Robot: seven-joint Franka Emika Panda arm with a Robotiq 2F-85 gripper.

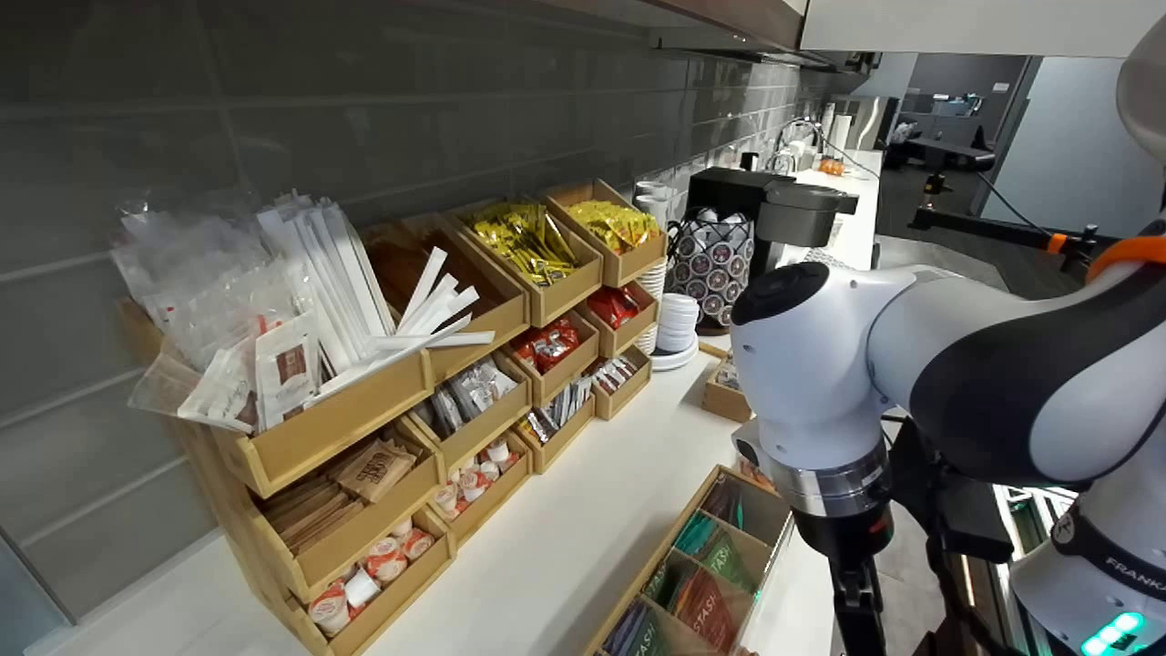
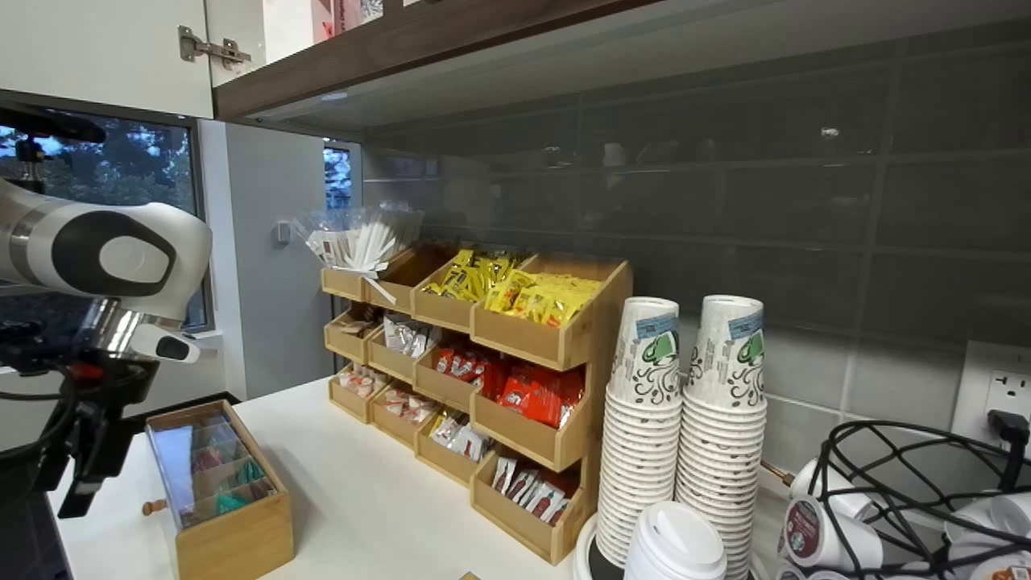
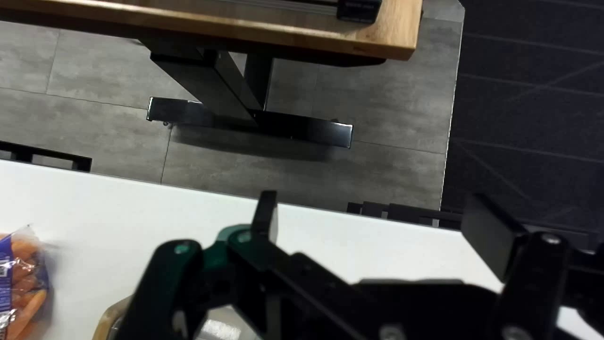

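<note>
My gripper is open, its two fingers wide apart with nothing between them. In the wrist view it hangs over the white counter's edge, with floor beyond. A wooden tea box [image 2: 237, 527] with a clear lid and a small knob holds tea packets in compartments. In exterior view 2 my gripper [image 2: 82, 474] is on the knob side of this box, pointing down. A clear and purple bag of orange-brown food [image 3: 25, 283] lies on the counter; in exterior view 1 the arm hides most of it. Part of the box [image 3: 104, 320] shows beneath the gripper in the wrist view.
A tiered wooden organizer [image 2: 522, 333] of condiments and packets stands against the wall. Beside it are stacked paper cups [image 2: 638, 445] and a wire basket of pods [image 1: 711, 268]. Bare counter [image 1: 525, 558] lies between organizer and tea box. A wooden table [image 3: 226, 22] stands across the floor.
</note>
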